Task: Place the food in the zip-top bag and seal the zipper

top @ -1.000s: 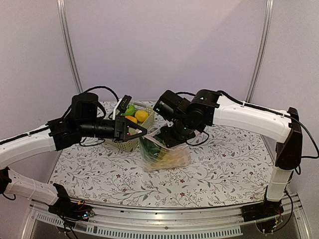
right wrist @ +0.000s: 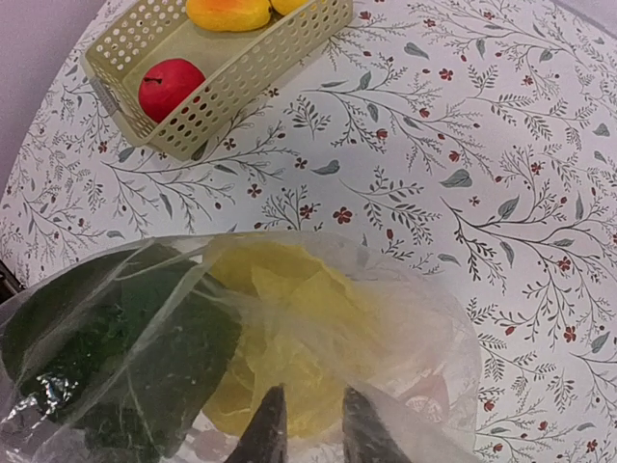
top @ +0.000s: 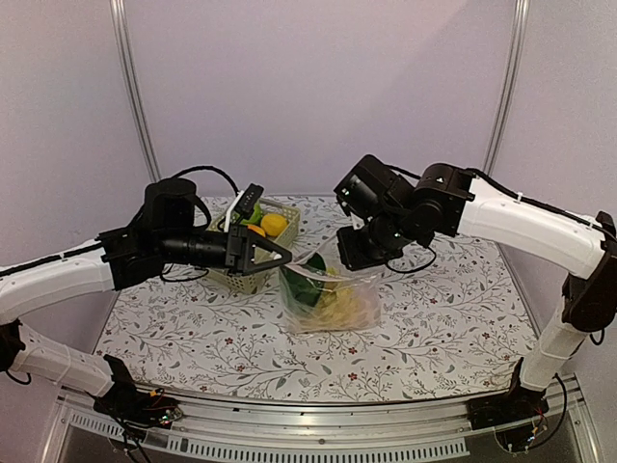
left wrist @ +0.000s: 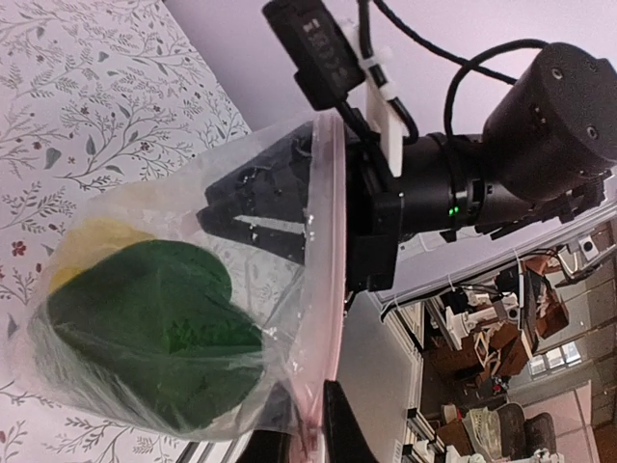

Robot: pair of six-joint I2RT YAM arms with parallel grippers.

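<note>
The clear zip top bag (top: 333,313) hangs between my two grippers, with a dark green food piece (top: 307,283) and a yellow one (top: 339,307) inside. My left gripper (top: 288,257) is shut on the left end of the bag's rim; in the left wrist view the pinkish rim (left wrist: 310,410) runs up from between its fingers. At the bag's right end is my right gripper (top: 355,264). Its fingers (right wrist: 270,429) stand apart in the right wrist view, at the near side of the film. Whether film lies between them is hard to tell.
Behind my left gripper a beige basket (top: 287,218) holds several fruits, among them an orange-yellow one (top: 274,225). A red fruit (right wrist: 172,91) lies in its corner. The flower-patterned table is clear in front and to the right.
My right gripper moved right, away from the left one. The left gripper moved slightly right. The rim, slack about a second ago, is now stretched straighter.
</note>
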